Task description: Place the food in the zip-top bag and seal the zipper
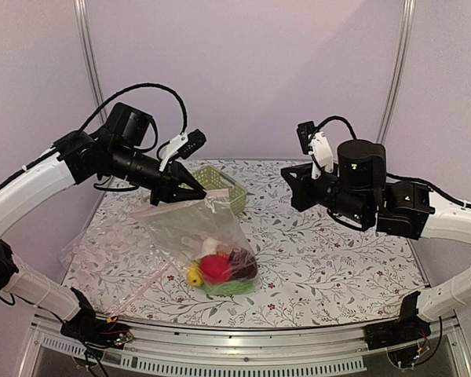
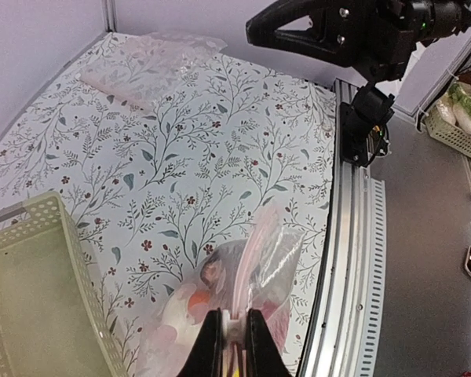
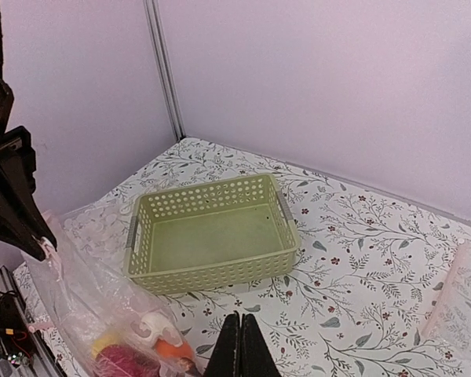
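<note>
A clear zip top bag (image 1: 184, 228) hangs by its top edge from my left gripper (image 1: 198, 193), which is shut on that edge. Inside, at the bottom, lie a red piece of food (image 1: 215, 268), a yellow piece (image 1: 194, 275), a dark one (image 1: 242, 264), a white one and something green. In the left wrist view the bag's pinkish top strip (image 2: 255, 251) runs up from between the fingertips. Well to the right of the bag, my right gripper (image 1: 289, 177) is shut with nothing between its fingers, as the right wrist view also shows.
An empty pale green basket (image 3: 212, 236) stands behind the bag. Another clear bag (image 1: 114, 259) lies flat at the table's left, and a further one (image 3: 463, 298) shows in the right wrist view. Patterned table to the right has a clear bag lying on it.
</note>
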